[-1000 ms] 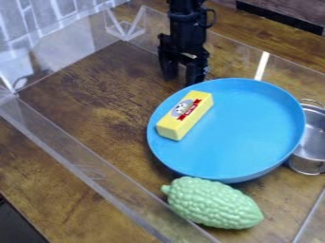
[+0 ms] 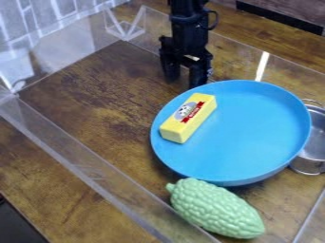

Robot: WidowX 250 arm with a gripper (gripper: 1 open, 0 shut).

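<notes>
My black gripper point(image 2: 187, 66) hangs at the top middle, low over the wooden floor just behind a blue plate point(image 2: 241, 152). It is open; its fingers are dark and small in this view. A yellow box with a printed label, like butter point(image 2: 184, 125), lies on the left part of the plate. A green bumpy vegetable toy point(image 2: 216, 209) lies in front of the plate at the bottom right.
A steel pot point(image 2: 311, 152) stands at the right edge, beside the plate. Clear plastic walls point(image 2: 70, 157) border the area. The wooden floor on the left point(image 2: 89, 95) is bare.
The plate, yellow box and green toy have shifted very slightly right and down. The gripper has barely moved.
</notes>
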